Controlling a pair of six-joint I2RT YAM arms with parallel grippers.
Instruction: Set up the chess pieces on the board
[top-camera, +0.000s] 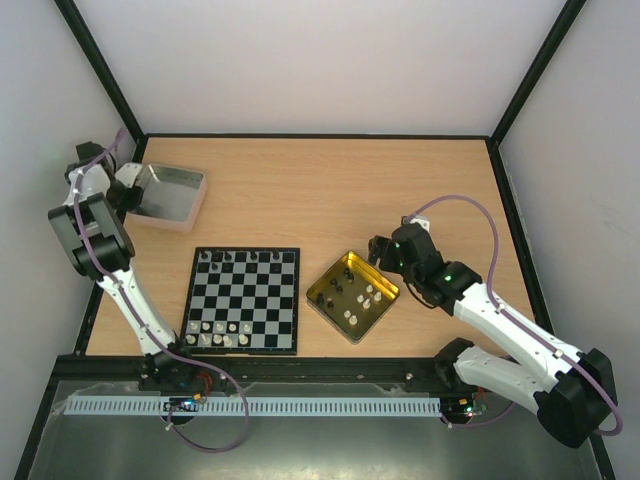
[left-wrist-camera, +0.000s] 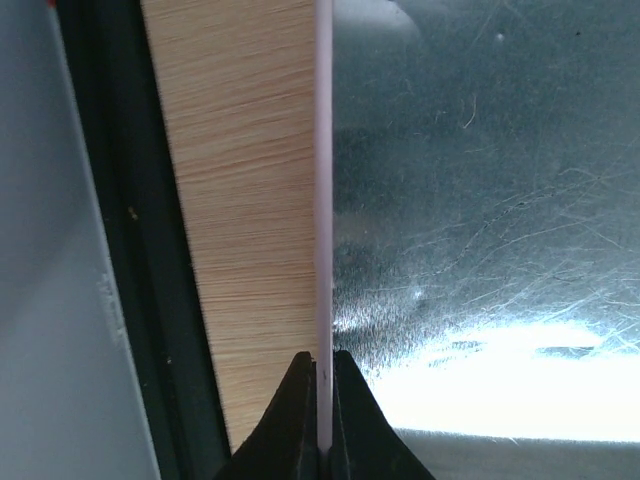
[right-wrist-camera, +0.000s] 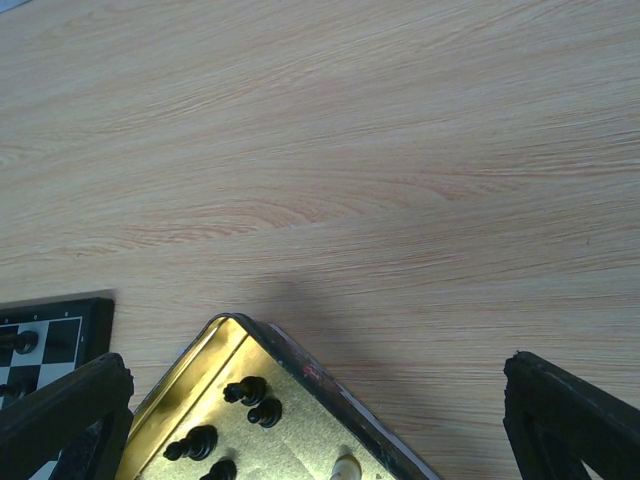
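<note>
My left gripper is shut on the wall of an empty pink tray (top-camera: 198, 207) with a silvery floor, at the far left of the table. The chessboard (top-camera: 246, 297) lies at the front left; white pieces (top-camera: 219, 327) stand along its near left part and black pieces (top-camera: 227, 256) along its far edge. A gold tray (right-wrist-camera: 255, 350) to its right holds several more black pieces (right-wrist-camera: 190, 443) and white pieces (top-camera: 367, 300). Above that tray's far right side, my right gripper stands open, nothing between its fingers.
A black frame rail (left-wrist-camera: 140, 240) and the grey side wall (left-wrist-camera: 45, 260) are close to the pink tray's left. The wooden table (top-camera: 330, 195) is bare across the back and middle.
</note>
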